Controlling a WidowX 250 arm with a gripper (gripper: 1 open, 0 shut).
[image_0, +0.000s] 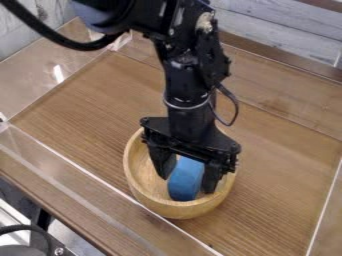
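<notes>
A light wooden bowl (143, 185) sits on the wooden tabletop near the front middle. Inside it lies a blue block (185, 183), partly covered by my black gripper (186, 168). The gripper hangs over the bowl with its fingers open, one either side of the block's upper part. Whether they touch it I cannot tell.
Bare wooden table (80, 115) stretches to the left, back and right of the bowl. Clear edging runs along the front left. Cables and dark hardware show at the lower left, beyond the table's edge.
</notes>
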